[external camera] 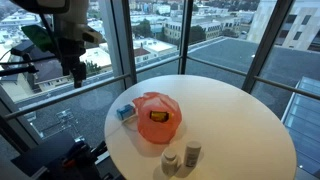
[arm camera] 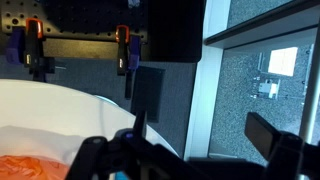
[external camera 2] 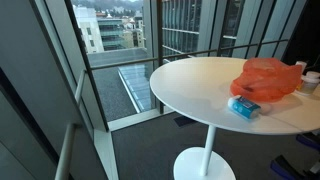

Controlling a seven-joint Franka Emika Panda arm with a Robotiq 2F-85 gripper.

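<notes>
My gripper (external camera: 78, 76) hangs at the upper left in exterior view 1, well above the floor and off the table's left edge. In the wrist view, two dark fingers stand wide apart with nothing between them; the gripper is open over the gap beside the table. On the white round table (external camera: 235, 115) sits a crumpled translucent orange bag (external camera: 150, 132), with a dark and yellow patch showing on it. A blue and white packet (external camera: 126, 112) lies beside the bag. Two small containers stand nearer the camera: a pale jar (external camera: 169, 160) and a taller pale bottle with a label (external camera: 192, 154).
Tall windows (external camera 2: 125, 70) surround the table. A rail (external camera 2: 68, 150) runs along the glass at left in exterior view 2. The table's far and right parts are bare. A dark perforated plate (arm camera: 95, 20) fills the top of the wrist view.
</notes>
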